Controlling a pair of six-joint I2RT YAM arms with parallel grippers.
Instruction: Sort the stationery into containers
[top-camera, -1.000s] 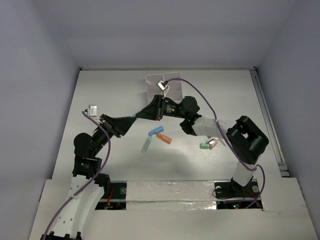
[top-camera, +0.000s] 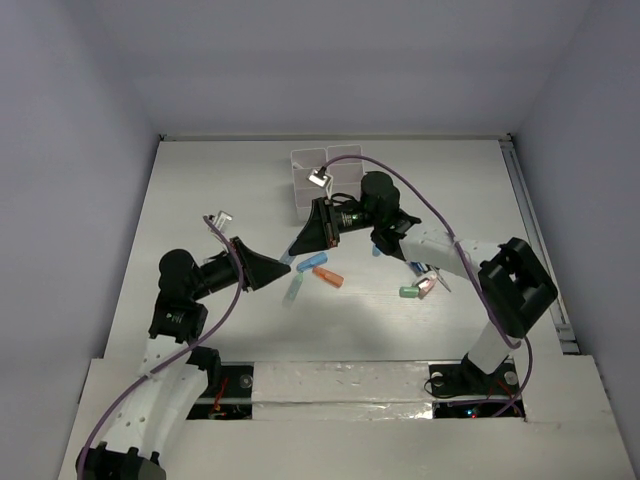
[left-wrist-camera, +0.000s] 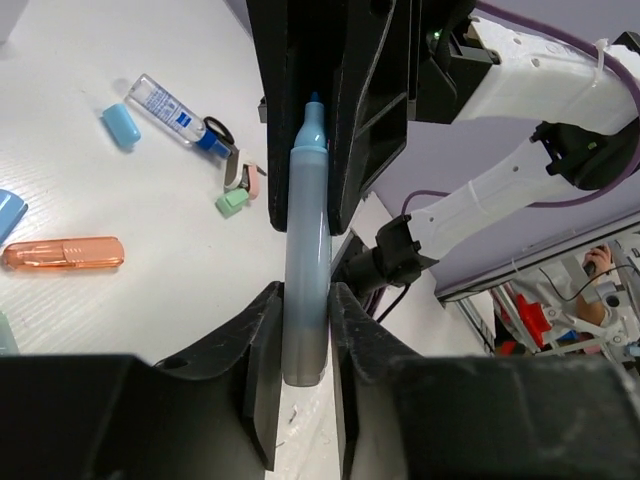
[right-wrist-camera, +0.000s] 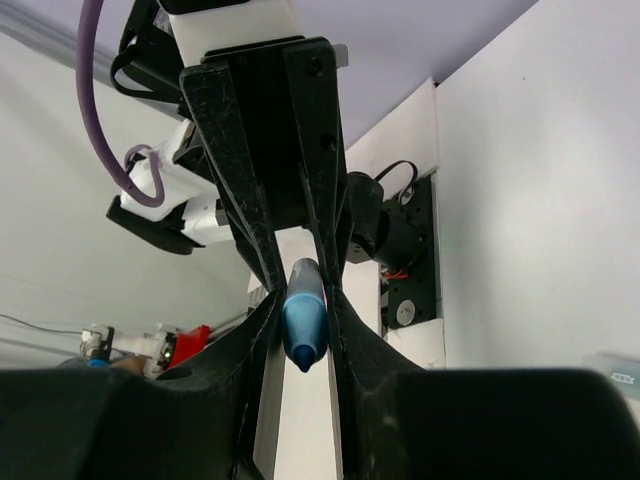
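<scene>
A pale blue marker (left-wrist-camera: 306, 260) spans the space between my two grippers. My left gripper is shut on one end; my right gripper is shut on the other, with the dark tip showing in the right wrist view. On the table lie an orange highlighter (top-camera: 328, 276), a blue one (top-camera: 312, 261), a pale green one (top-camera: 293, 287), a green eraser (top-camera: 409, 292), a pink item (top-camera: 427, 286), a bottle (left-wrist-camera: 170, 110) with blue cap, scissors and a small blue piece (left-wrist-camera: 120, 126).
A white compartment container (top-camera: 305, 175) stands at the back centre, partly behind my right arm. The table's left part is clear.
Both grippers have moved lower in the top view and a little rightward, the marker between them.
</scene>
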